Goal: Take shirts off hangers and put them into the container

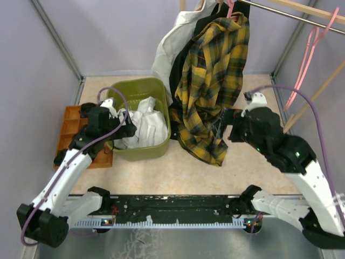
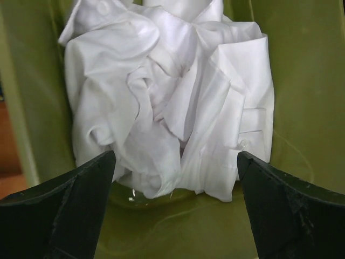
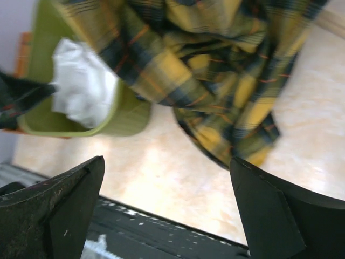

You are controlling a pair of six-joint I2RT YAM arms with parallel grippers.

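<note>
A white shirt [image 2: 172, 102] lies crumpled in the green bin [image 2: 302, 135], loose below my left gripper [image 1: 127, 129], which is open and empty over it. From the rail hangs a yellow-and-black plaid shirt [image 1: 213, 81]; its hem reaches the table. A pink hanger [image 1: 230, 7] shows at its collar. My right gripper [image 1: 221, 128] is open in front of the plaid shirt's lower right part, and in the right wrist view that plaid cloth [image 3: 226, 81] lies beyond the fingers [image 3: 269, 216], not between them. No hanger shows in the bin.
Behind the plaid shirt hang a dark garment [image 1: 178, 70] and a white garment [image 1: 167, 56]. An empty pink hanger [image 1: 307, 56] is on the metal rail [image 1: 296, 17] at right. An orange tray [image 1: 69, 129] stands left of the bin. The front table area [image 1: 183, 175] is clear.
</note>
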